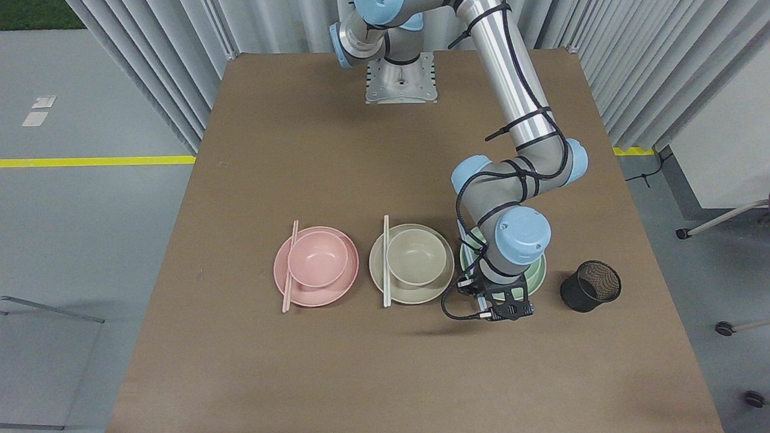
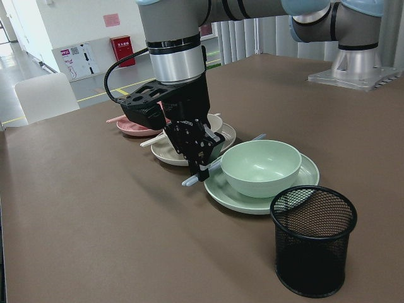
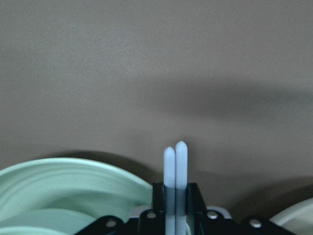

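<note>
My gripper [image 1: 496, 296] [image 2: 201, 165] is low at the green plate [image 2: 237, 201], shut on a pair of pale blue chopsticks [image 2: 192, 179] [image 3: 181, 164]. They lie side by side between the fingers, along the plate's rim, left of the green bowl [image 2: 261, 166]. In the front view the arm hides much of that plate, bowl and chopsticks.
A beige bowl [image 1: 416, 257] on its plate with chopsticks, and a pink bowl [image 1: 317, 258] likewise, stand to the left. A black mesh cup [image 1: 589, 287] stands right of the green plate. The table's front and back are largely clear.
</note>
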